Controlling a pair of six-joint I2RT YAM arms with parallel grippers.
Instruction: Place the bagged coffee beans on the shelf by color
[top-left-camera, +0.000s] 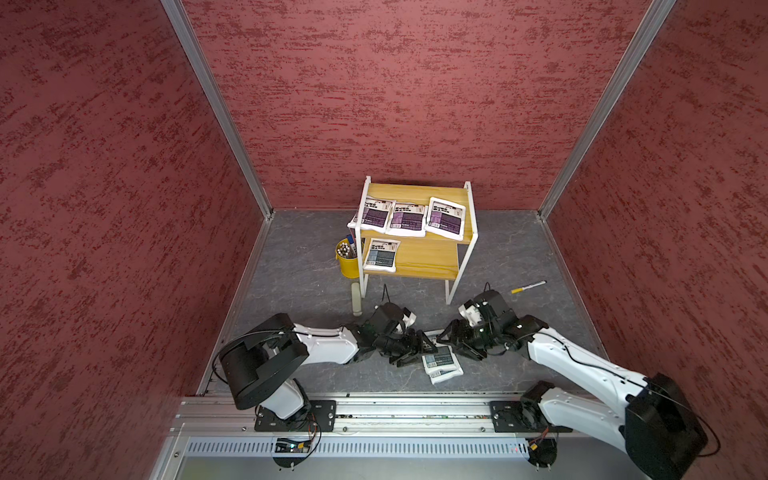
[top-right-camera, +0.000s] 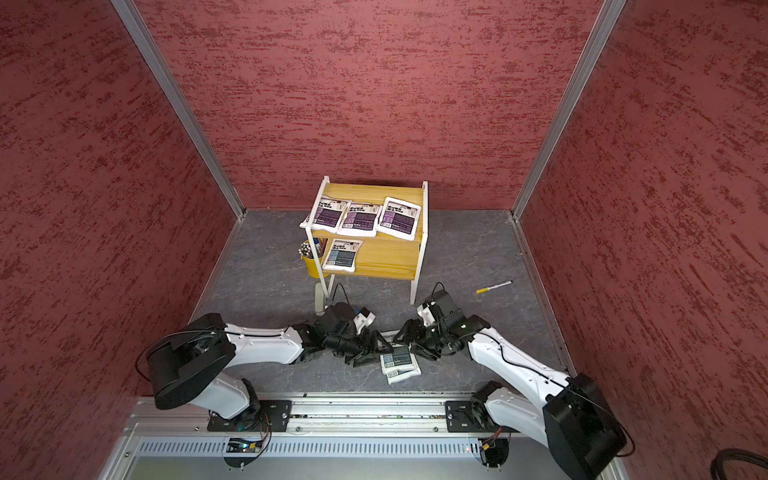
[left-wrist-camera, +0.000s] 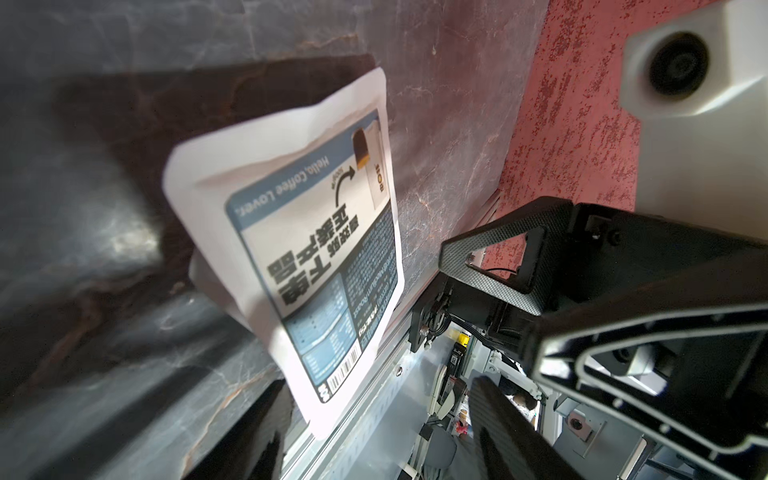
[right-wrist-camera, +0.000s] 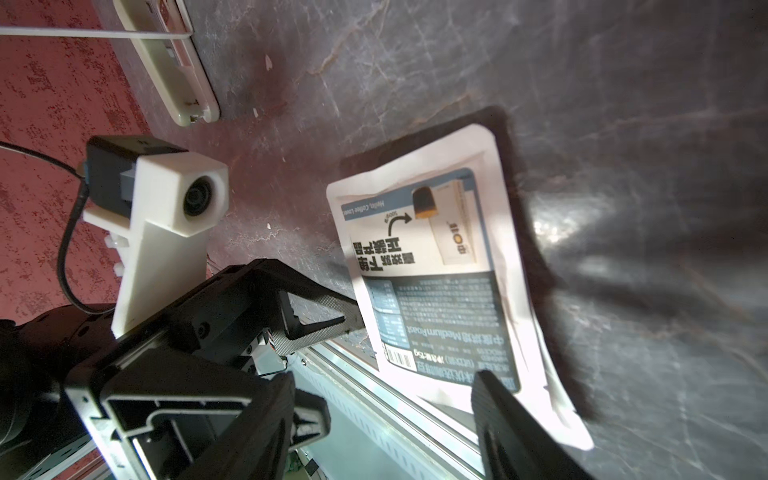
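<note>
A white coffee bag with a blue-grey label (top-left-camera: 440, 358) lies on another white bag at the table's front, between the grippers. My left gripper (top-left-camera: 414, 352) stands open at its left side. My right gripper (top-left-camera: 465, 348) stands open at its right side; neither visibly holds it. The shelf (top-left-camera: 424, 256) has three purple-labelled bags (top-left-camera: 406, 217) across the upper level and a blue-grey-labelled bag (top-left-camera: 382, 254) at the left of the lower level, whose right part is bare.
A yellow bucket with pens (top-left-camera: 347, 260) and a pale bar (top-left-camera: 357, 299) stand or lie left of the shelf. A yellow-white pen (top-left-camera: 528, 286) lies on the right. The table's front edge borders a metal rail.
</note>
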